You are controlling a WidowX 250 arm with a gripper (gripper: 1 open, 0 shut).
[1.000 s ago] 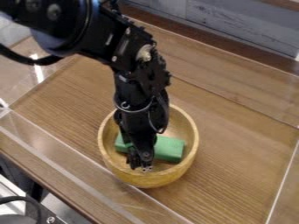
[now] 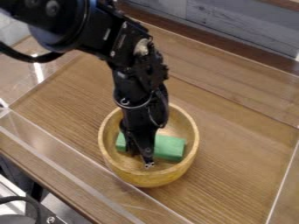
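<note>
A round yellow bowl (image 2: 149, 177) stands on the wooden table, near its front edge at the centre of the camera view. Inside it lies a green block (image 2: 169, 148), partly covered by the black gripper (image 2: 142, 159). The arm comes down from the upper left, and the gripper's tips reach into the bowl over the block's left part. The tips look close together; whether anything is between them is hard to see.
Bare wooden table (image 2: 233, 122) lies to the right and left of the bowl. A pale panelled wall (image 2: 233, 31) runs along the back. A black cable hangs at the lower left, off the table's edge.
The gripper has shifted only slightly within the bowl over the last second. The bowl and green block stay nearly where they were.
</note>
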